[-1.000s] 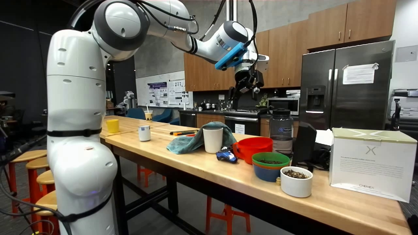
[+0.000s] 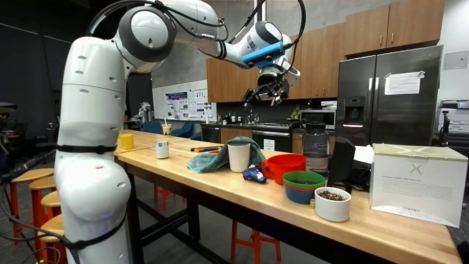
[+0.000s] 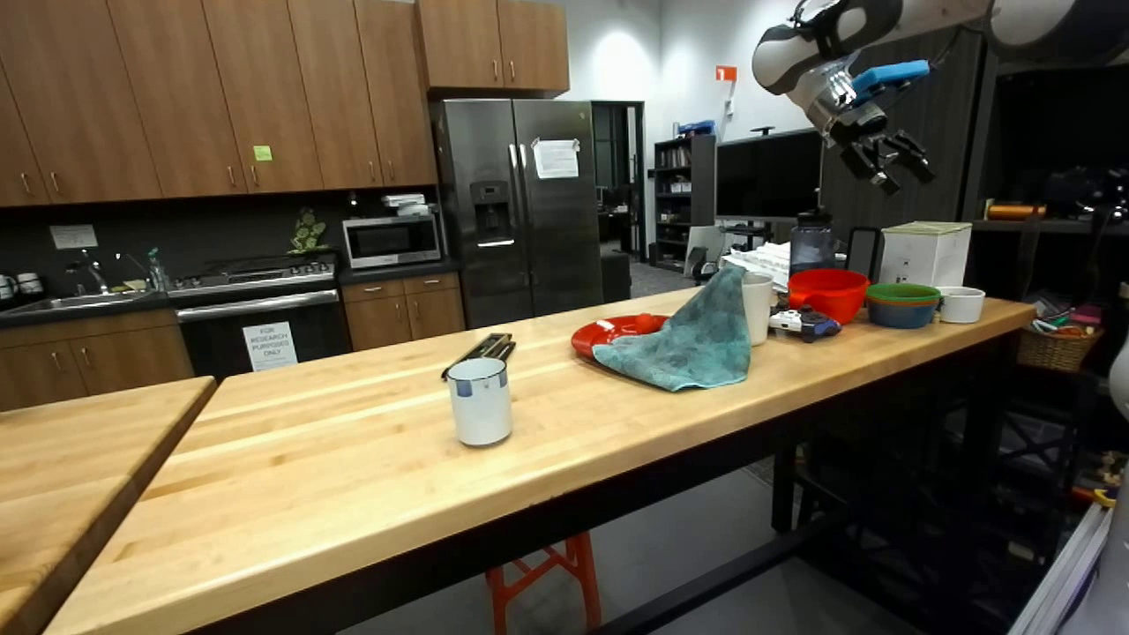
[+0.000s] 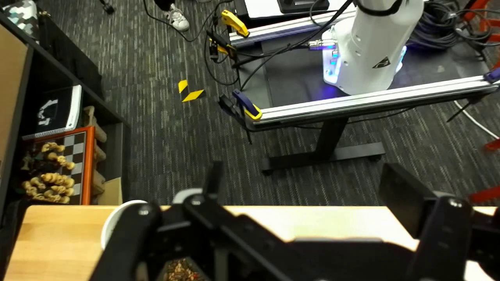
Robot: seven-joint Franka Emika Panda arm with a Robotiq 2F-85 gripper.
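High above the table, my gripper (image 2: 262,99) hangs from the arm, open, its fingers spread well apart in the wrist view with nothing between them. Exterior view 2 has the gripper (image 3: 906,178) above the table's right end. Below it stand a red bowl (image 2: 286,167), a stack with a green bowl (image 2: 303,175) on top, and a white bowl (image 2: 332,208) of dark bits. A teal cloth (image 3: 685,337) lies partly over a red plate (image 3: 594,334), against a white cup (image 2: 239,158). A white mug (image 3: 481,404) stands alone toward the left.
A blue game controller (image 2: 254,174), a dark bottle (image 2: 315,147) and a white box (image 2: 418,184) crowd the table's right half. Around the mug the wood is mostly clear. The robot's base (image 4: 375,56) stands across a floor gap.
The arm has swung a little, and its wrist has turned, so the gripper shows wider and further left in exterior view 1. Table objects have stayed in place.
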